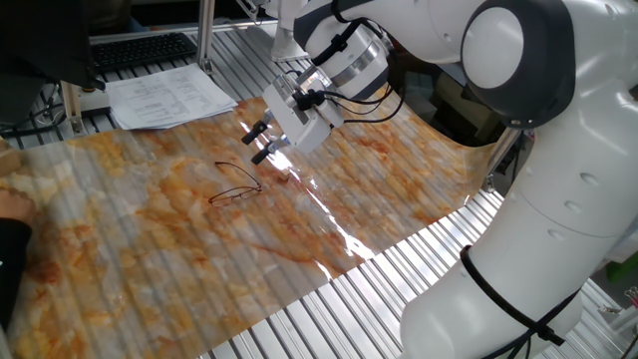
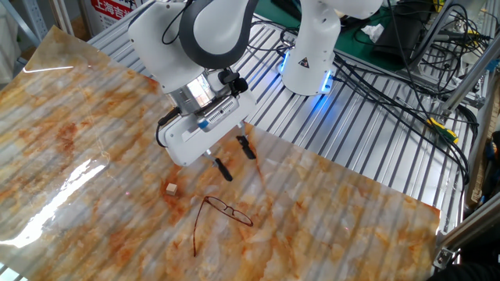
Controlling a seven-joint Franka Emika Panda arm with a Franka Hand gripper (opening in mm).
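Note:
Thin dark-framed eyeglasses lie on the glossy orange-and-white marbled sheet, one temple arm stretched out from the frame. In exterior view 2 the same glasses look reddish-brown. My gripper hangs above the sheet, its two black fingers spread apart and nothing between them. Exterior view 2 places the open gripper beyond the lenses, clear of the glasses.
A small pale block rests on the sheet near the glasses. Printed papers and a keyboard are at the back left. A person's hand shows at the left edge. Much of the sheet is bare.

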